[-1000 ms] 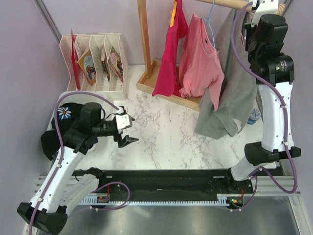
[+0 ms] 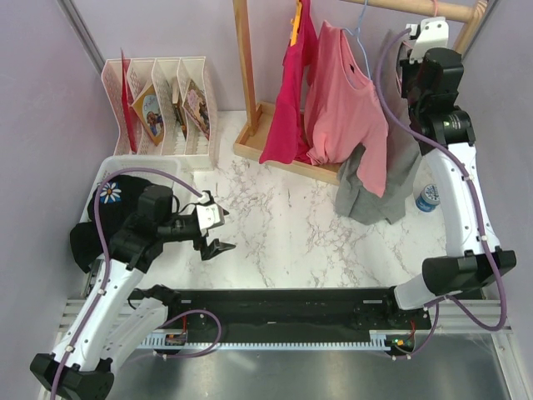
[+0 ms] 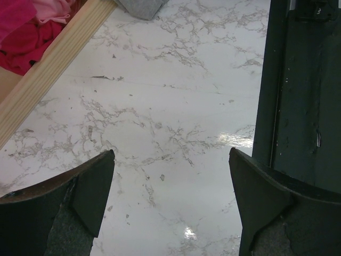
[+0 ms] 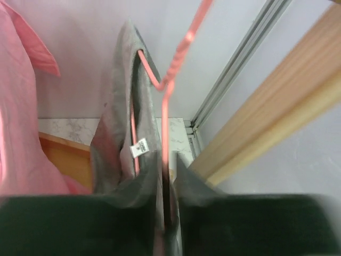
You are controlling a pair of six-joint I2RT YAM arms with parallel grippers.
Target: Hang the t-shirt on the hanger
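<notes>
A grey t-shirt (image 2: pixel 375 196) hangs at the right of the rack, and in the right wrist view it drapes (image 4: pixel 114 138) over a pink hanger (image 4: pixel 181 50) with a white tag on it. My right gripper (image 2: pixel 404 62) is high at the rail; its blurred fingertips are close around the hanger's pink wire, and whether they are clamped is unclear. My left gripper (image 2: pixel 216 233) stands open and empty above the table, low at the left, with both fingers showing in the left wrist view.
Pink (image 2: pixel 346 117) and magenta (image 2: pixel 287 108) garments hang left of the grey one. A wooden rail (image 4: pixel 287 96) is close at the right gripper. A white file holder (image 2: pixel 200 146) and basket with dark cloth (image 2: pixel 117 204) occupy the left. The middle table (image 2: pixel 266 233) is clear.
My right arm has shifted left and slightly down from its position a second ago. The grey cloth's lower part hangs a little differently, uncovering more of the blue can. My left arm is nearly unchanged.
</notes>
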